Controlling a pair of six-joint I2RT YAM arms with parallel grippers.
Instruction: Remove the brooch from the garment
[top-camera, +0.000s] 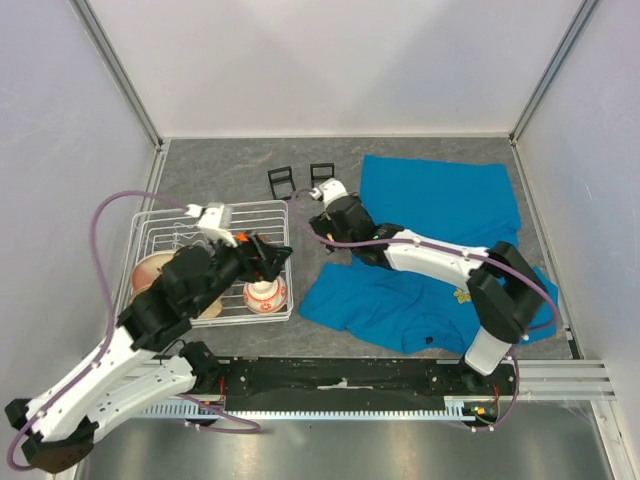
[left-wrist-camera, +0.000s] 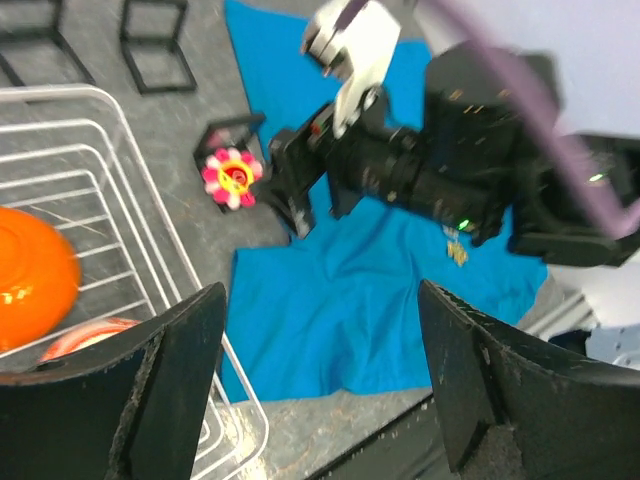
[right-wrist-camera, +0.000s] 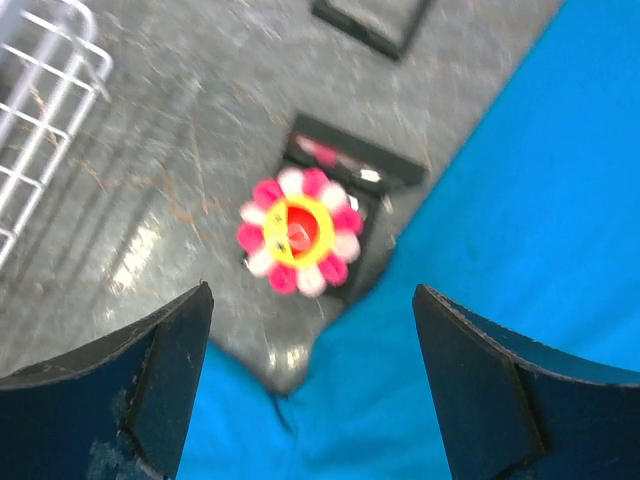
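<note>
A pink and white flower brooch (right-wrist-camera: 272, 256) with a yellow face lies in an open black box (right-wrist-camera: 355, 152), seen in the right wrist view. My right gripper stands open above it, its fingers apart from the petals. In the left wrist view the same brooch (left-wrist-camera: 229, 178) shows beside the right gripper's tip. The blue garment (top-camera: 435, 205) lies spread on the grey table to the right, with a small yellow flower shape (top-camera: 462, 296) on it. My left gripper is open and empty over the right side of the rack.
A white wire rack (top-camera: 215, 320) holds an orange bowl (left-wrist-camera: 35, 275), a patterned bowl (top-camera: 265, 296) and other dishes. Two black frames (top-camera: 282, 183) stand behind. Bare grey table lies between rack and garment.
</note>
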